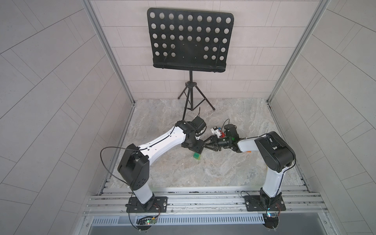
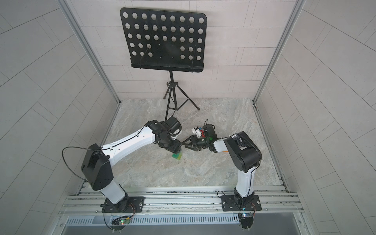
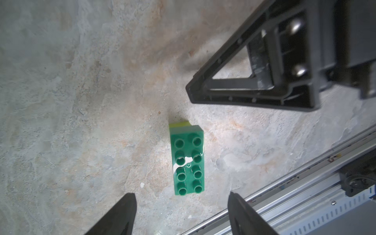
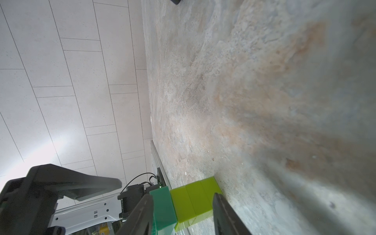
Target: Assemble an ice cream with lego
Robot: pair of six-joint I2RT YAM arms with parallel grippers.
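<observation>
A small stack of green bricks (image 3: 188, 164) with lime-green bricks (image 4: 193, 201) lies on the table below both grippers. My left gripper hangs over it, its fingers apart with nothing between them. My right gripper is low beside the stack, fingers open, with the green end showing between and beyond its fingertips; whether they touch it is unclear. In the top views, red and other coloured pieces (image 1: 222, 133) sit behind my right gripper, mostly hidden by it.
A black music stand (image 1: 190, 39) stands at the back, its tripod near the left arm. An orange piece (image 1: 248, 151) lies right of centre, partly hidden. The front left and front right of the table are clear.
</observation>
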